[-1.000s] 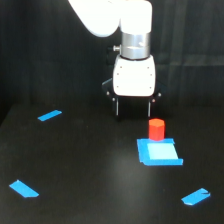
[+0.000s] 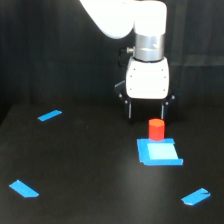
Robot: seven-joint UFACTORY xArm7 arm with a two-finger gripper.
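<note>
A small red block (image 2: pixel 156 130) stands at the back edge of a white square (image 2: pixel 162 152) that is framed in blue tape. My gripper (image 2: pixel 148 111) hangs pointing down, above and seemingly a little behind the block. Its thin dark fingers are spread apart, one to each side, and nothing shows between them. The fingers are hard to make out against the black background. From this view I cannot tell the exact height of the fingertips over the table.
Blue tape strips mark the black table: one at the back left (image 2: pixel 50 115), one at the front left (image 2: pixel 24 188) and one at the front right (image 2: pixel 196 197). The left and middle of the table are clear.
My arm has moved to the right and a little lower in the view, closer to the red block. The block and the taped square look unmoved.
</note>
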